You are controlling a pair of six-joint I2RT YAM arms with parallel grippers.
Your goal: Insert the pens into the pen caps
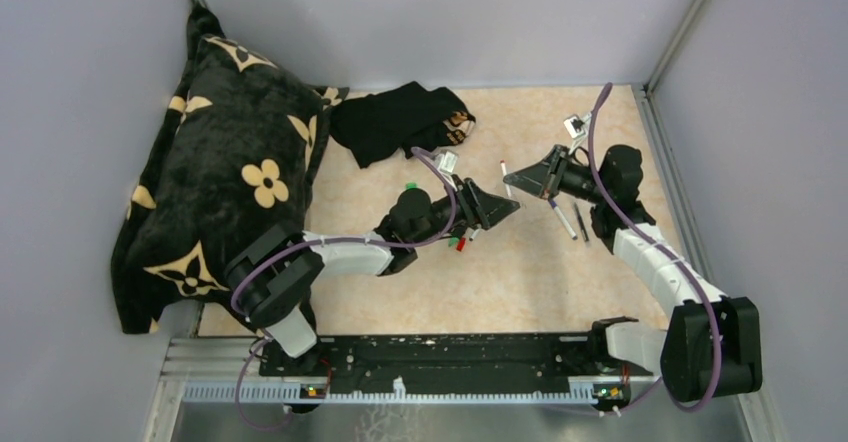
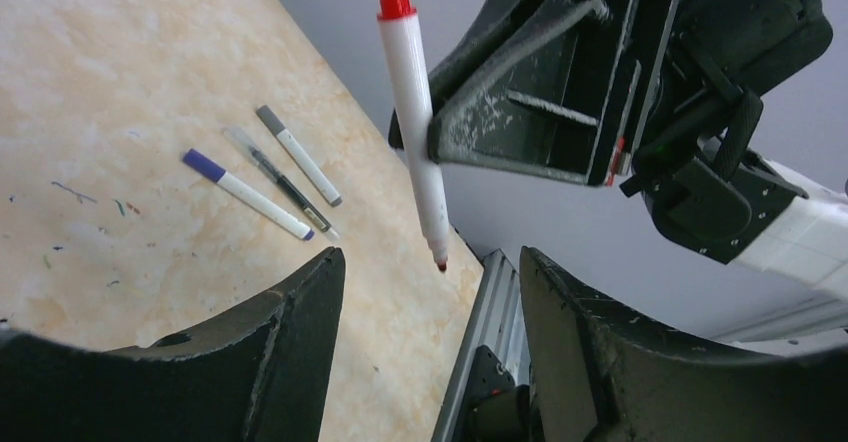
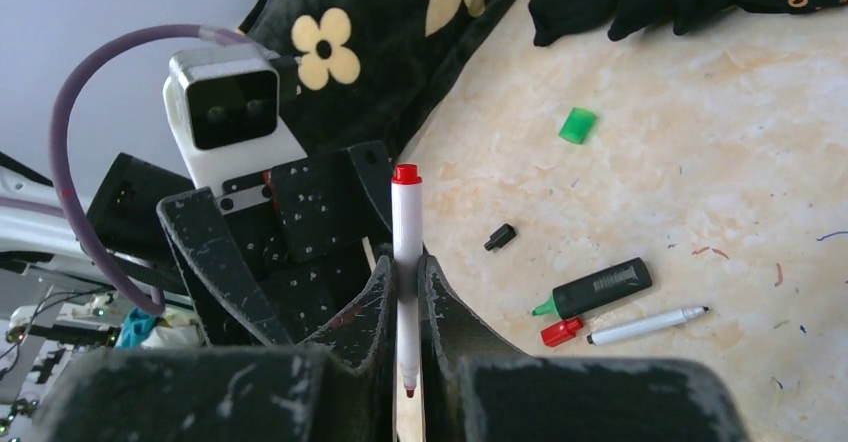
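Pinched upright in my right gripper (image 1: 510,179) is a white marker (image 2: 412,122) with a red end at the top and a bare dark tip pointing down. Close by, my left gripper stands open; in its wrist view the marker's tip appears between its fingers, though how near it is in depth I cannot tell. A loose red cap (image 3: 561,332) lies on the table, as do a small black cap (image 3: 500,237) and a green cap (image 3: 577,125). Uncapped there are a black-bodied green marker (image 3: 600,287) and a white marker with a black tip (image 3: 648,325).
To the right lie a blue-capped marker (image 2: 248,195), a clear-capped pen (image 2: 280,181) and a grey-capped marker (image 2: 298,155). A black cloth (image 1: 400,122) and a dark flowered blanket (image 1: 225,172) cover the back left. The table's front middle is clear.
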